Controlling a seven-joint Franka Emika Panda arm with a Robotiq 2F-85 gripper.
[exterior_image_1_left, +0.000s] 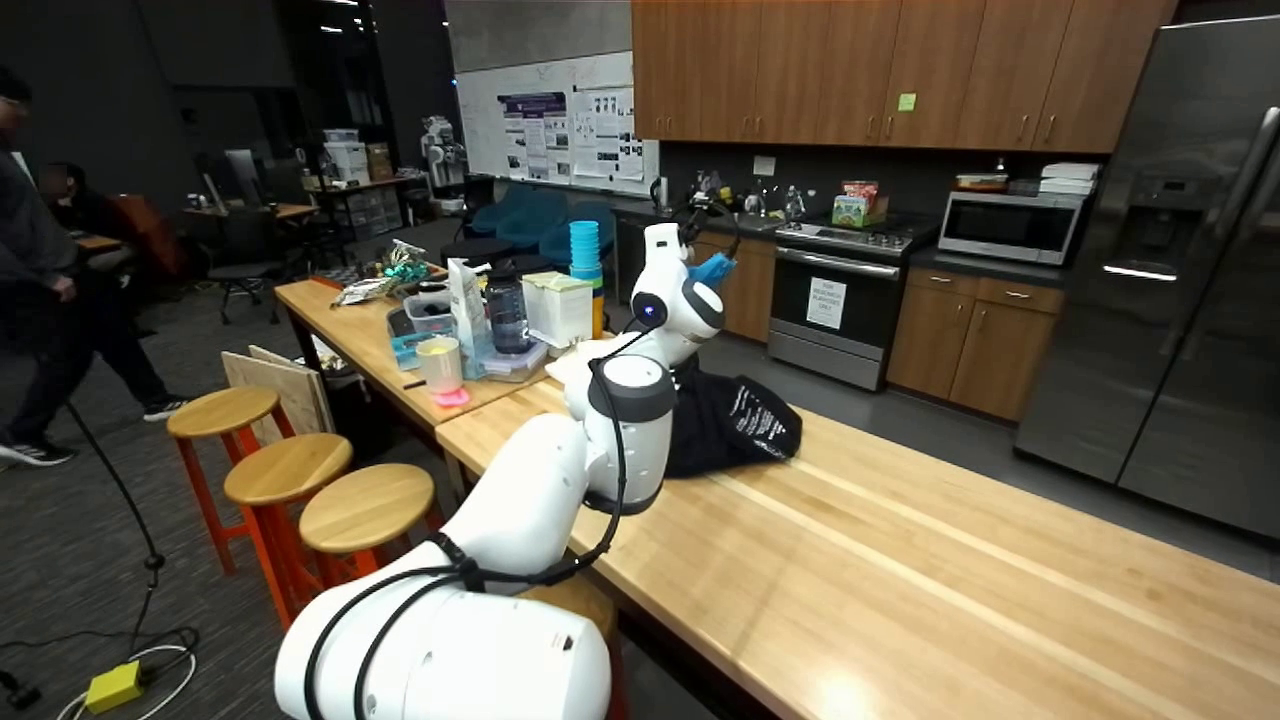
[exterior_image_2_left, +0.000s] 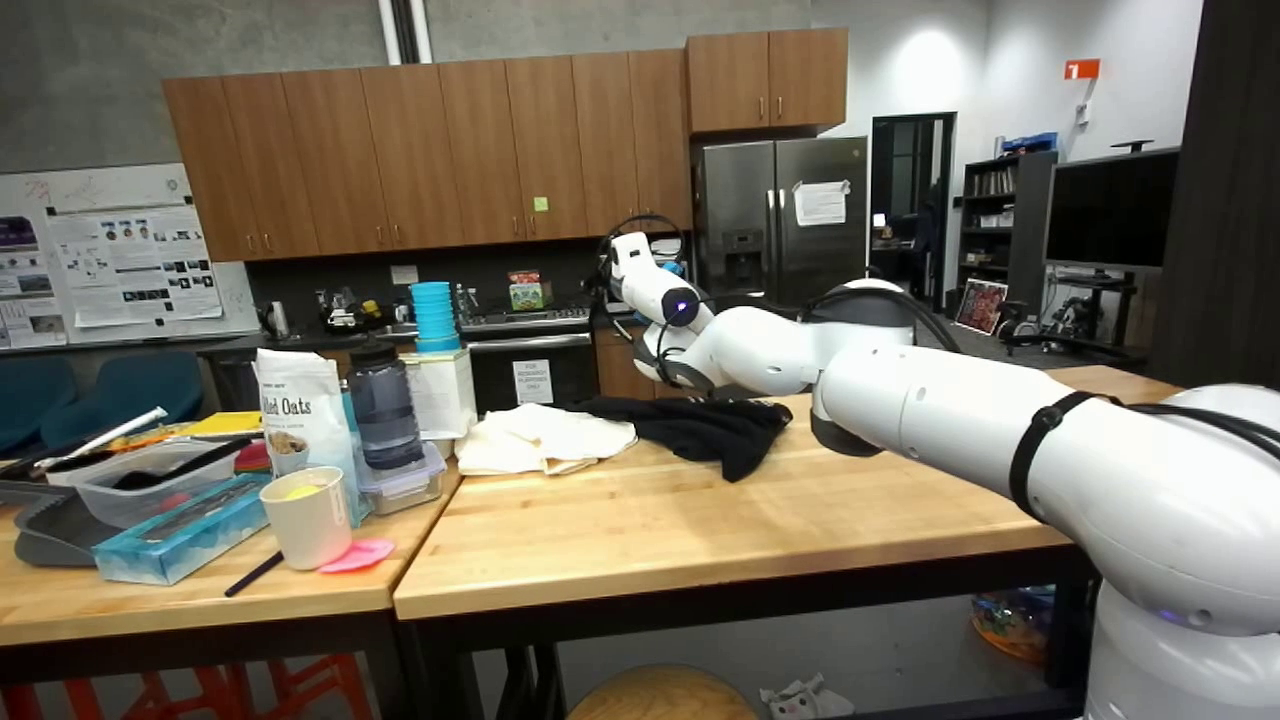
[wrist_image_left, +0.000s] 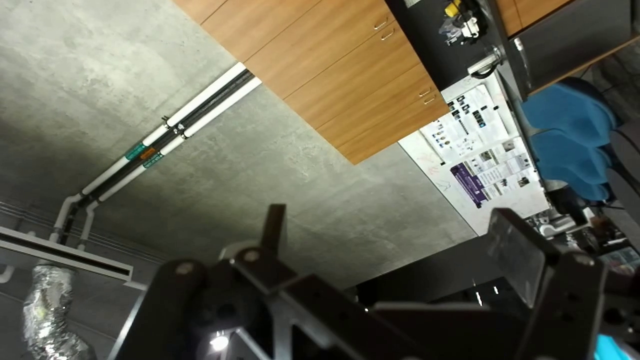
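Observation:
In the wrist view my gripper stands open, its two dark fingers wide apart with nothing between them. Past them that camera sees the far wall, wooden cabinets and posters, not the table. A black cloth (exterior_image_2_left: 708, 430) with white print lies crumpled on the wooden table, beside a folded white cloth (exterior_image_2_left: 546, 439). Above the cloths reaches the end of my arm, well clear of the tabletop in the second exterior view. The gripper's fingers cannot be made out in either exterior view. My arm covers part of the black cloth (exterior_image_1_left: 750, 420) in the first exterior view.
A side table carries an oats bag (exterior_image_2_left: 302, 420), a dark bottle (exterior_image_2_left: 386, 408), a cream cup (exterior_image_2_left: 307, 518), a tissue box (exterior_image_2_left: 186, 534) and stacked blue cups (exterior_image_2_left: 433, 314). The near and right parts of the wooden table (exterior_image_1_left: 960, 576) are bare.

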